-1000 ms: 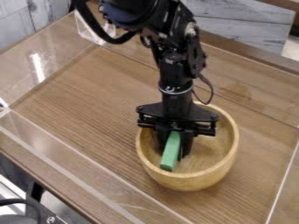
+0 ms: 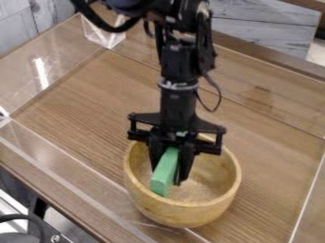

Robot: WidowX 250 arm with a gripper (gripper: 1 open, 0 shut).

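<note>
My black gripper (image 2: 169,154) reaches down into a tan wooden bowl (image 2: 203,211) at the lower middle of the camera view. It is shut on a green object (image 2: 164,176), an elongated piece that stands tilted inside the bowl, its upper end hidden by the gripper.
The wooden table is clear to the left and right of the bowl. A transparent container (image 2: 105,28) sits at the back left. A dark cable lies at the lower left edge.
The gripper has risen slightly and shifted left, with the green object in it. The bowl's visible rim has also shifted a little.
</note>
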